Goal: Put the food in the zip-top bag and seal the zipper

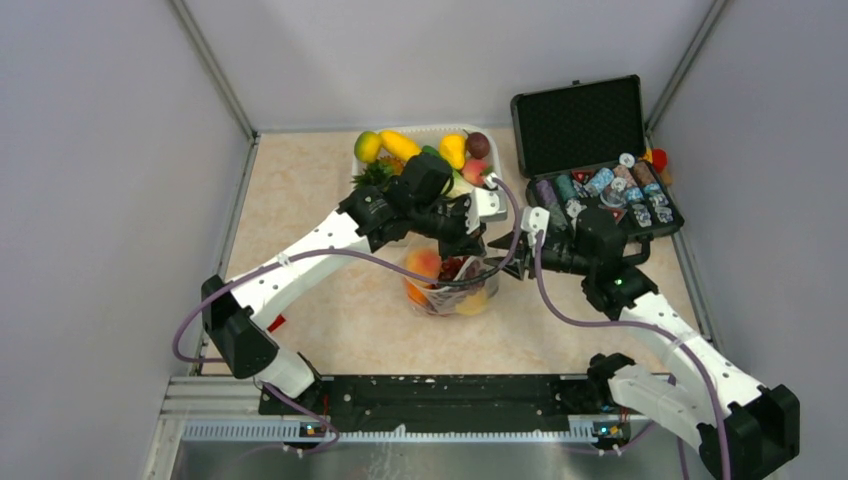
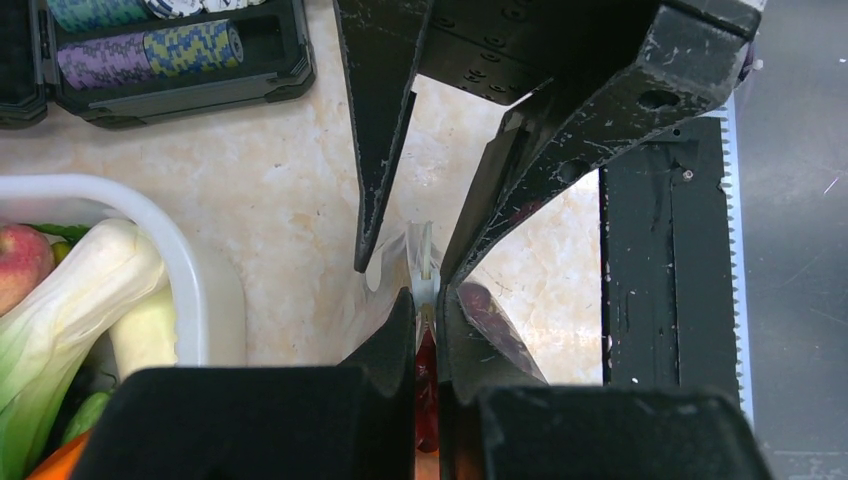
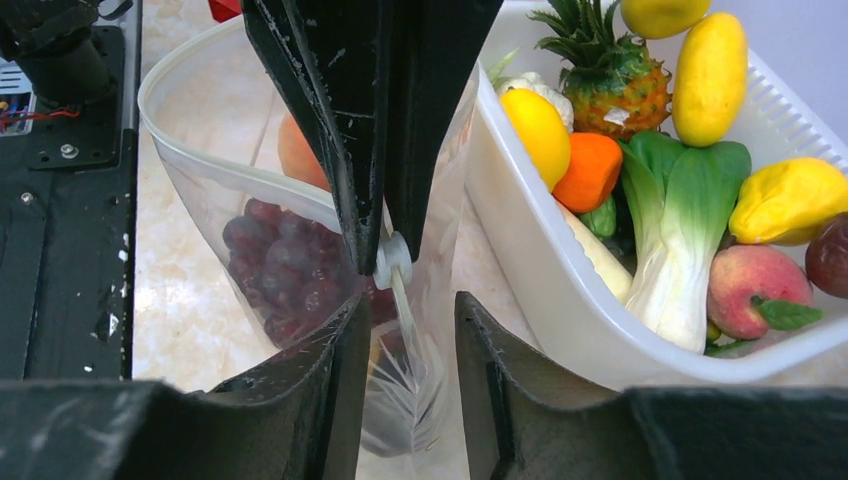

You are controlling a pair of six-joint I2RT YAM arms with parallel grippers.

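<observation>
A clear zip top bag [image 1: 450, 295] stands upright mid-table with grapes [image 3: 285, 265] and peach-coloured fruit [image 1: 422, 265] inside. My left gripper is shut on the bag's zipper end; in the right wrist view its black fingers come down onto the white slider [image 3: 392, 262] at the rim. My right gripper is part open just beside that corner, its fingers either side of the hanging bag edge; in the left wrist view its fingertips reach toward the slider from above.
A white bin of fruit and vegetables [image 3: 540, 290] stands behind the bag. An open chip case [image 1: 575, 110] lies at back right. The table's left is clear.
</observation>
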